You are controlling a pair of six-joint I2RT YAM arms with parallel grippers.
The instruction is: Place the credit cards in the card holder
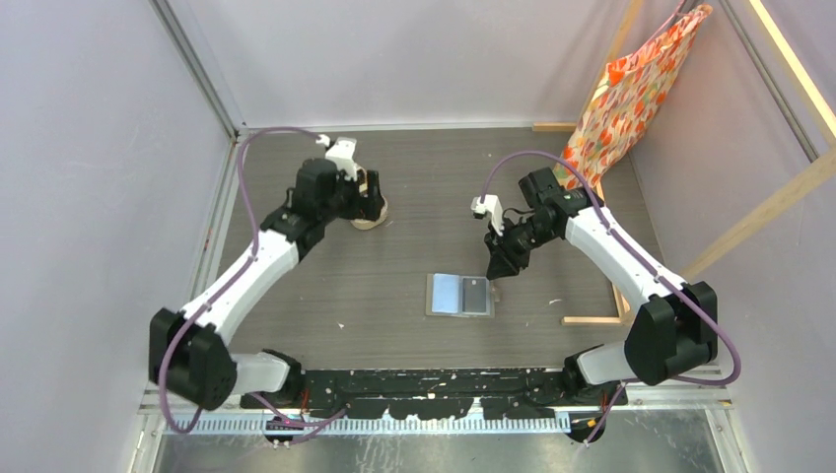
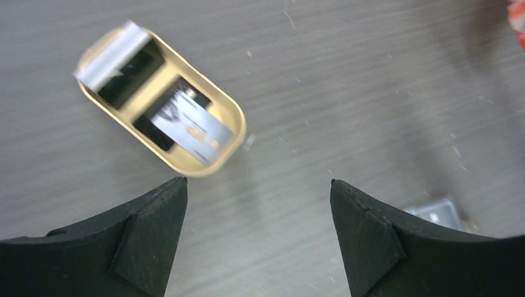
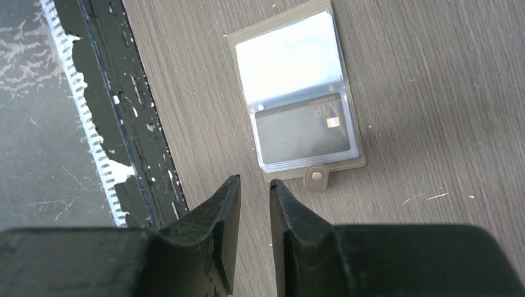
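The open card holder point(image 3: 357, 162) lies flat on the table, a dark card point(image 3: 303, 132) in one clear pocket and a pale pocket point(image 3: 288, 55) opposite. Over its snap-tab side hovers my right gripper, fingers a small gap apart and empty. My left gripper is partly open with nothing between its fingers. Beyond it, in the left wrist view, sits a shallow tan tray point(image 2: 230, 102) with dark and grey cards point(image 2: 192, 124). In the top view the left arm covers most of that tray.
A floral cloth point(image 1: 641, 89) hangs on a wooden frame at the back right. Bare table point(image 1: 434, 197) stretches between the tray and the holder. The holder's edge shows small at the lower right of the left wrist view.
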